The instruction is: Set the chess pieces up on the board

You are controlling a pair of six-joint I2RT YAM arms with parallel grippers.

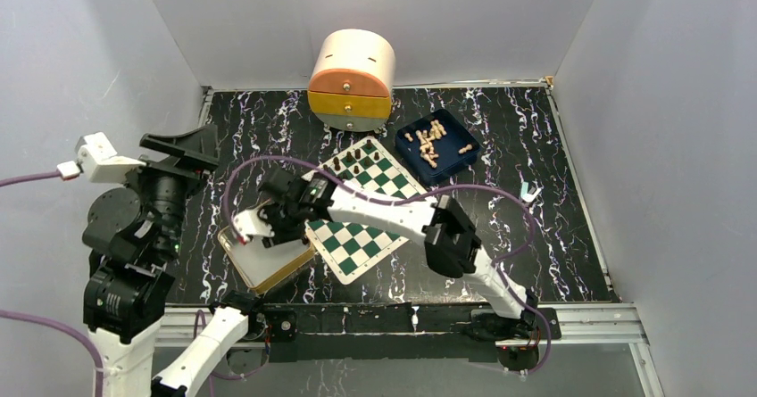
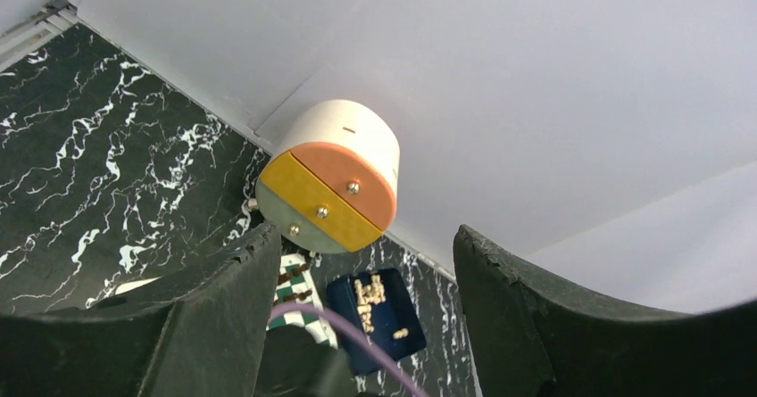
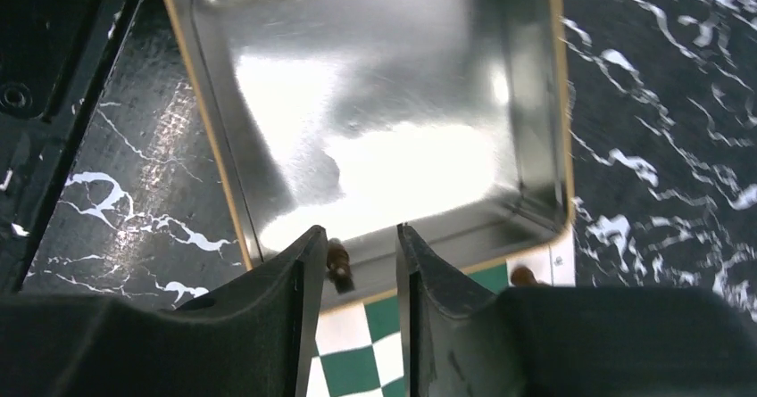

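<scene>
The green-and-white chessboard (image 1: 366, 245) holds dark pieces (image 1: 357, 156) along its upper edge, partly hidden by my right arm. My right gripper hangs above the metal tray (image 3: 375, 103), fingers part open; a dark piece (image 3: 339, 268) lies in the tray just beyond them, and another dark piece (image 3: 525, 277) is on the board beside the tray. My left gripper is raised high at the left, open and empty, facing the back wall.
A blue bin (image 1: 464, 136) at the back right holds light pieces. A toy drawer cabinet (image 1: 351, 67) stands at the back. The dark marble table (image 1: 527, 254) is clear at the right.
</scene>
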